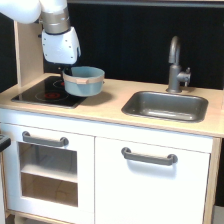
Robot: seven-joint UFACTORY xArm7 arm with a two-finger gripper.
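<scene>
A light blue-grey pot [85, 88] hangs a little above the counter, partly over the right side of the black stove top [45, 91]. My gripper [66, 72] is at the pot's left rim and appears shut on it. The fingertips are small and dark here, so the exact contact is hard to make out. The white arm comes down from the upper left.
To the right, an empty dark sink [165, 105] with a tall faucet [177, 70] is set into the wooden counter [115, 98]. White cabinet doors with grey handles are below. Bare counter lies between stove and sink.
</scene>
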